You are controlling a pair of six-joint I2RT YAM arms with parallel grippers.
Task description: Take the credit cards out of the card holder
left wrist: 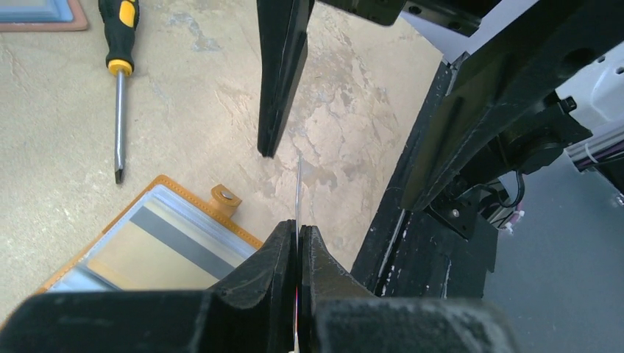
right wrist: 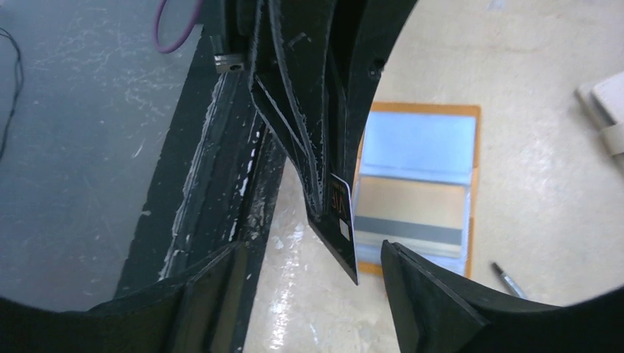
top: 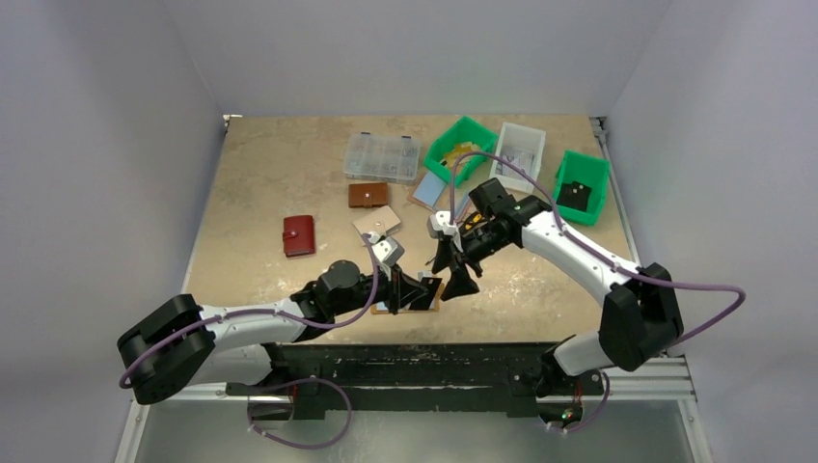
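Observation:
My left gripper (top: 413, 287) is shut on a dark credit card (right wrist: 340, 220), held upright above the opened tan card holder (left wrist: 158, 243), which lies on the table with blue sleeves and beige panels showing. In the left wrist view the card shows as a thin edge between the fingers. My right gripper (top: 450, 275) faces the card from the right with its fingers apart, nothing seen between them; in the right wrist view the card stands just beyond its fingertips.
A screwdriver (left wrist: 121, 88) lies behind the holder. Further back are wallets (top: 367, 193), a clear organiser box (top: 378, 154), green bins (top: 598, 169) and a white bin (top: 521, 135). The table's front edge is close.

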